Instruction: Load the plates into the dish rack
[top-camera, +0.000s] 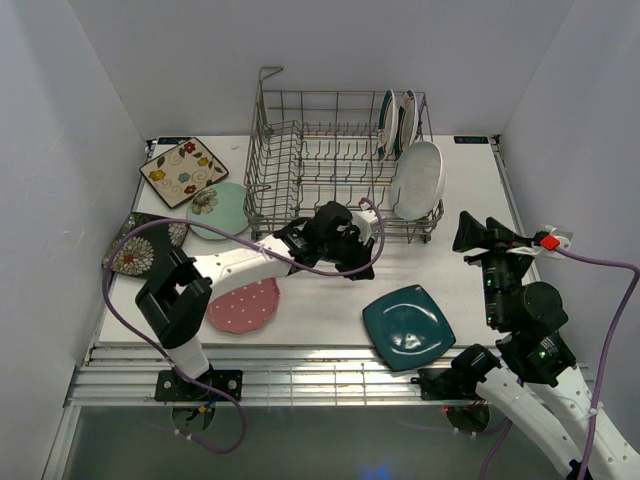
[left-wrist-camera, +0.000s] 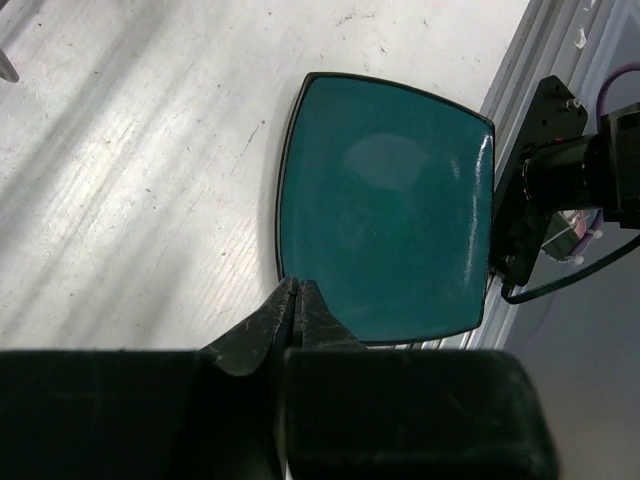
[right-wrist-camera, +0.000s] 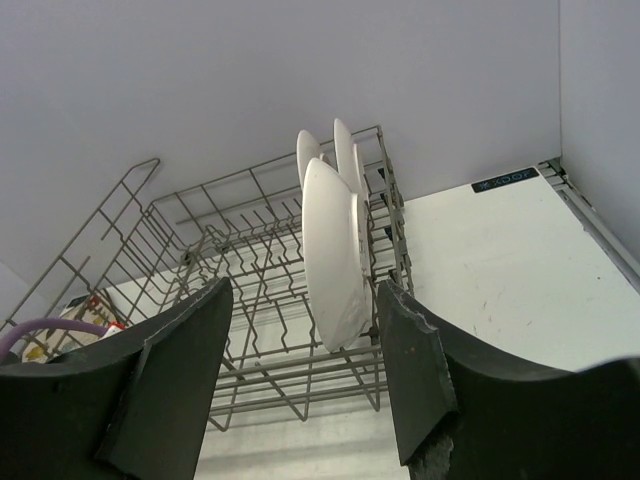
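Observation:
A dark teal square plate (top-camera: 408, 328) lies on the white worktop in front of the rack. My left gripper (top-camera: 362, 268) is just behind and left of it; in the left wrist view its closed fingertips (left-wrist-camera: 310, 305) appear over the plate's edge, and whether they pinch anything is hard to see. My right gripper (top-camera: 478, 240) hangs part open at the right, facing the dish rack (top-camera: 330, 160). White plates (right-wrist-camera: 330, 250) stand upright in the rack's right side. A pink plate (top-camera: 242, 310), a mint plate (top-camera: 225, 215) and two flowered plates (top-camera: 185, 172) lie on the left.
Grey walls (top-camera: 70, 120) enclose the worktop on the sides and back. Bare worktop (right-wrist-camera: 500, 270) shows right of the rack. Much of the rack's left and middle is empty. A metal rail runs along the front edge.

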